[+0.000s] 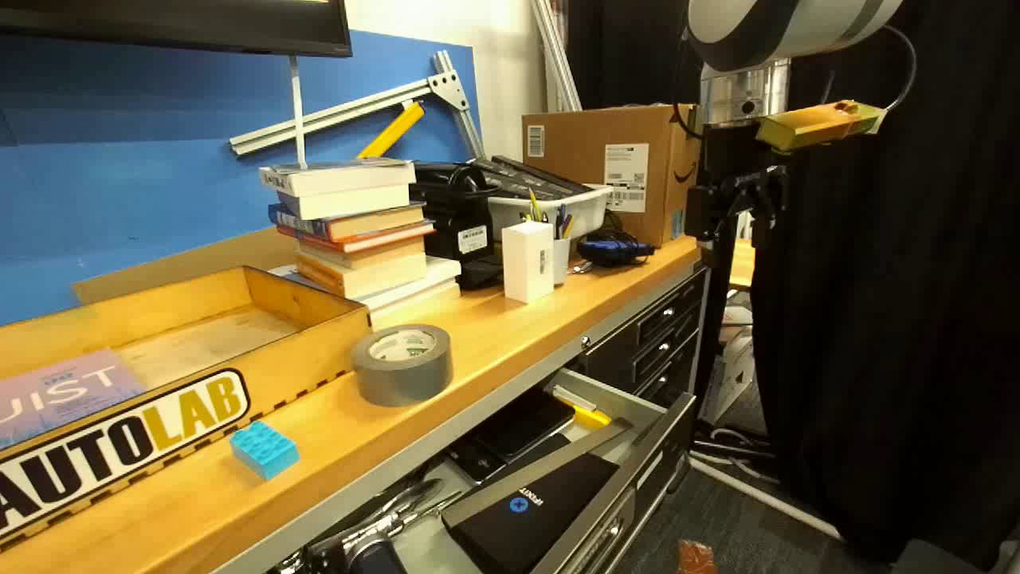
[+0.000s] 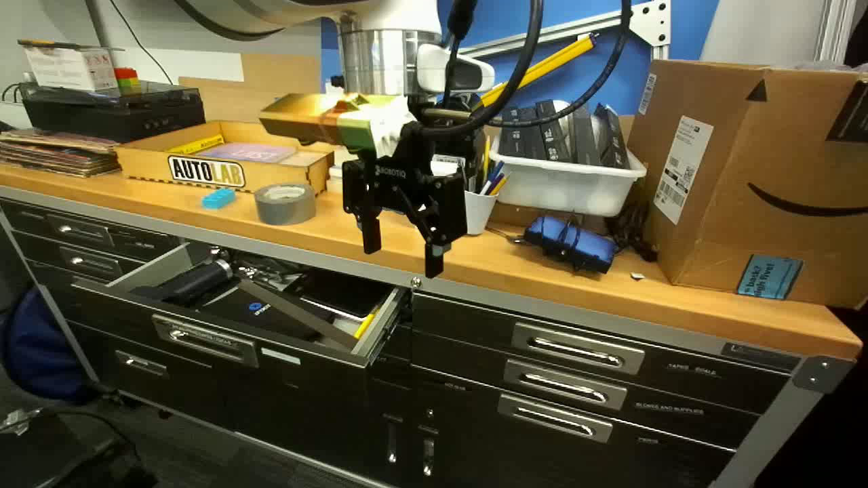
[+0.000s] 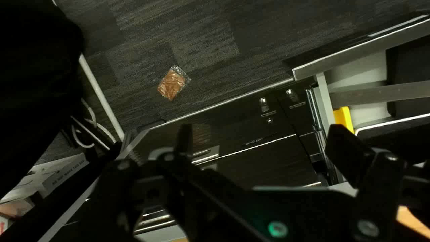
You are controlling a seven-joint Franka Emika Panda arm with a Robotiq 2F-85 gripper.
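Observation:
My gripper [image 2: 403, 253] stands open in front of the workbench, its two black fingers wide apart with nothing between them. In the wrist view the gripper looks down past the cabinet fronts to the floor. To its left in exterior view 2, a drawer [image 2: 305, 358] is pulled out, holding a black iFixit case [image 1: 564, 512], metal tools and a yellow item [image 1: 590, 417]. On the benchtop, a light blue block [image 1: 265, 450] sits near the front edge, in front of the AUTOLAB tray. A grey tape roll [image 1: 406, 378] lies to the block's right.
The wooden AUTOLAB tray [image 1: 311, 298], stacked books [image 1: 358, 234], a white box [image 1: 528, 263], a white bin [image 2: 561, 180] and a large cardboard box [image 2: 708, 244] crowd the bench [image 2: 496, 259]. A brown packet [image 3: 172, 84] lies on the floor.

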